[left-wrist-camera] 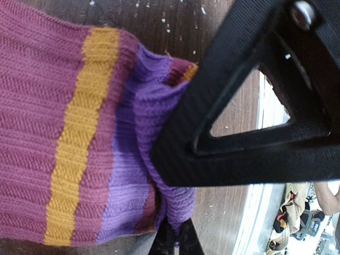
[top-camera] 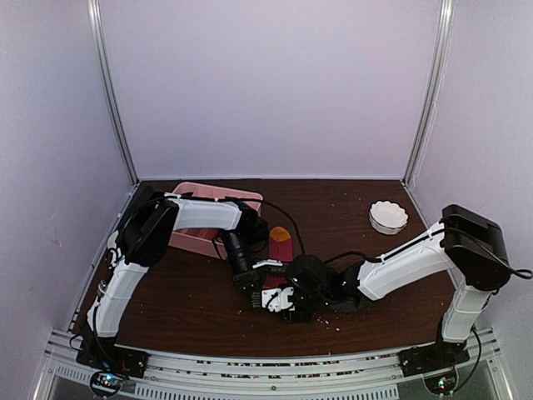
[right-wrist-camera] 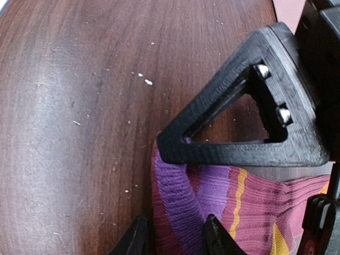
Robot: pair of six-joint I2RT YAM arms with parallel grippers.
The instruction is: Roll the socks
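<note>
A striped sock (top-camera: 281, 248), maroon with orange and purple bands, lies on the dark table, its near end hidden under the grippers in the top view. In the left wrist view, the raised purple edge of the sock (left-wrist-camera: 178, 204) narrows down into my left gripper, which is shut on it. My right gripper is open, its fingers (right-wrist-camera: 137, 234) standing on either side of the folded purple-and-maroon end of the sock (right-wrist-camera: 178, 196). Each wrist view also shows a black frame-like finger of the opposite gripper touching the cloth.
Behind the left arm stands a pink bin (top-camera: 196, 242). A white scalloped bowl (top-camera: 388, 217) sits at the back right. Table space is clear on the right and at the front left; small light crumbs dot the surface.
</note>
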